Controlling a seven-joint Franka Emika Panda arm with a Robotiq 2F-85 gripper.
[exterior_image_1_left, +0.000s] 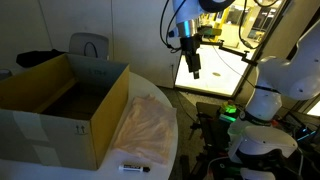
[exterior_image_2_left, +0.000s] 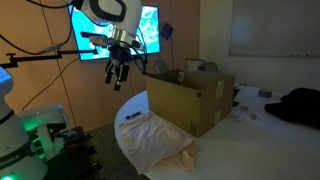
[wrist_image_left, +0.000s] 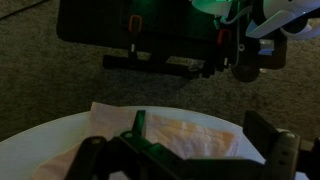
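My gripper hangs high above the right side of the table in exterior view 1. In the wrist view its dark fingers stand wide apart, open, and nothing is between them. A pale pinkish cloth lies spread and slightly wrinkled on the white table, well below the gripper. Part of that cloth shows beneath the fingers. Beside the cloth is a big open cardboard box, its inside looking dark and mostly out of sight. A small dark marker-like object rests close to the table edge.
A black bundle lies at the far side of the white table. A chair stands behind the box. Tabletop with a black bundle and a few small things on it stretches beyond the box in exterior view 2. The robot's base is off the table's edge.
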